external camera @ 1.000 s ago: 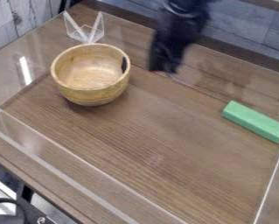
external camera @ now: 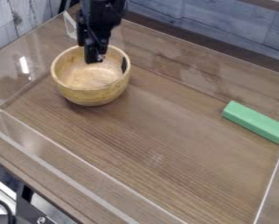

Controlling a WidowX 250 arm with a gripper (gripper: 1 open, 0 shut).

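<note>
My gripper [external camera: 97, 44], dark and open, hangs over the back part of a round wooden bowl [external camera: 90, 94] at the upper left of the table, with nothing visible between its fingers. The bowl looks empty. A light green block [external camera: 254, 122] lies on the right side of the table.
The wooden table [external camera: 153, 157] is clear in the middle and front. A pale, partly hidden object stands behind the bowl near the gripper. A wall runs along the back, and dark cables show at the bottom left beyond the table's edge.
My gripper has swept left from the back right of the table to over the bowl, and it now shows sharply. The bowl and green block stay in place.
</note>
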